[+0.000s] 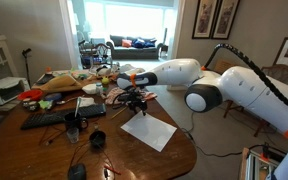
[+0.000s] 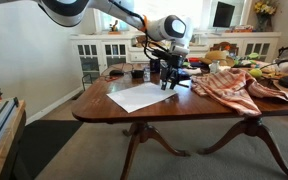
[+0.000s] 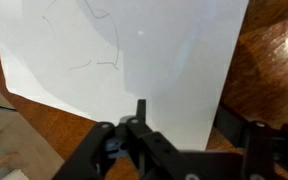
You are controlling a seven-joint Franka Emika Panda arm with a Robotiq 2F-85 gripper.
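Observation:
A white sheet of paper [image 1: 149,130] lies flat on the brown wooden table. The wrist view shows a few thin pencil-like lines on the paper [image 3: 144,50], near its upper left part. Over the sheet's far edge, in exterior view 1, my gripper [image 1: 136,103] points down, low above the table. Exterior view 2 has the gripper [image 2: 169,81] just above the paper's right edge. Seen from the wrist, the two dark fingers stand apart on either side of the gripper's gap [image 3: 182,118], with paper and brown wooden table visible beyond. Whether the fingertips touch the sheet, I cannot tell.
An orange-and-white striped cloth [image 2: 227,91] lies beside the gripper. To the left in exterior view 1 are a black keyboard [image 1: 46,118], a dark mug [image 1: 74,121], a small dark cup [image 1: 97,138] and a mouse [image 1: 77,172]. Bare tabletop [image 1: 134,160] lies in front of the paper.

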